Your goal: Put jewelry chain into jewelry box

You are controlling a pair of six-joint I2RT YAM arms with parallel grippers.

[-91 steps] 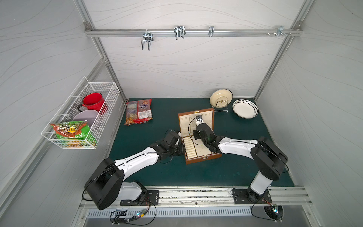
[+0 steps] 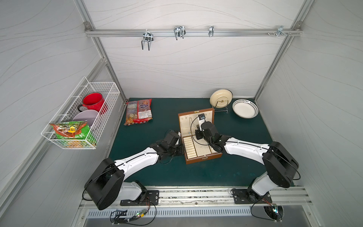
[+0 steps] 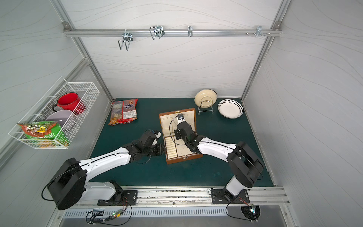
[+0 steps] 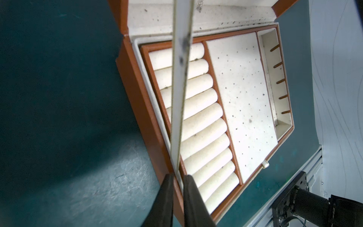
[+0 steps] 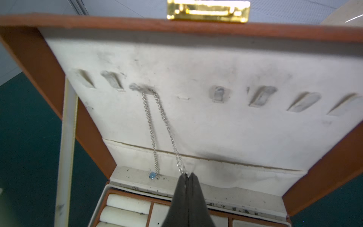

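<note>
The jewelry box [image 2: 203, 159] stands with its lid up on the table, its cream rolls [image 4: 200, 117] and flat panel showing. A thin silver jewelry chain [image 5: 151, 126] hangs over a lid hook, with a small blue pendant [image 5: 152, 175] low on its left strand. The right strand slants straight down to my right gripper, which is shut on it at the fingertips, in front of the lid. At the box's left side, my left gripper is slightly open; no chain shows between its fingers.
A pale lid strap [image 4: 180, 83] runs along the box's left side, close to the left fingers. Behind the box stand a plate on a rack [image 2: 221, 98] and a white bowl [image 2: 245, 109]. A snack bag [image 2: 138, 111] lies at the back left. The front table is clear.
My right gripper has shifted slightly to the right in front of the lid, and its arm has swung right with it. The left arm and the box look unmoved.
</note>
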